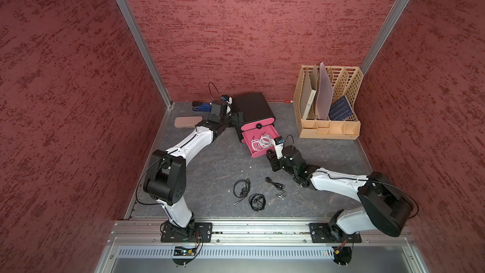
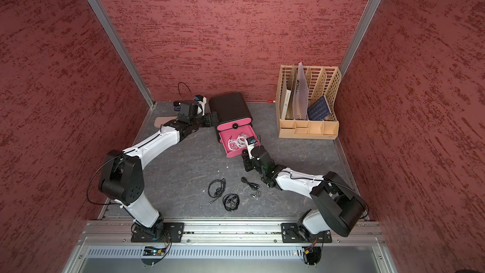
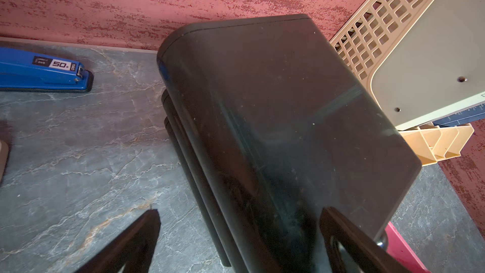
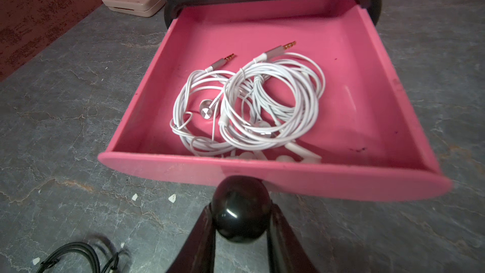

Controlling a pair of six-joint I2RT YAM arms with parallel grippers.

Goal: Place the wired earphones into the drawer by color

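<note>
A pink drawer (image 4: 348,86) is pulled out of the black cabinet (image 3: 293,116), with coiled white earphones (image 4: 283,106) lying in it. My right gripper is shut on the drawer's round black knob (image 4: 240,202). Above that drawer, the pink front of an upper drawer (image 1: 258,122) sits closed. My left gripper is open at the cabinet's left side, the cabinet's edge showing between its fingers; whether they touch it I cannot tell. On the table at the front lie black earphones: one coil (image 1: 242,188), another (image 1: 257,202), and a third bundle (image 1: 275,184).
A wooden file rack (image 1: 328,129) with folders stands at the back right. Behind the left arm are a pink case (image 1: 188,121) and a blue stapler (image 3: 40,70). Front left table is clear.
</note>
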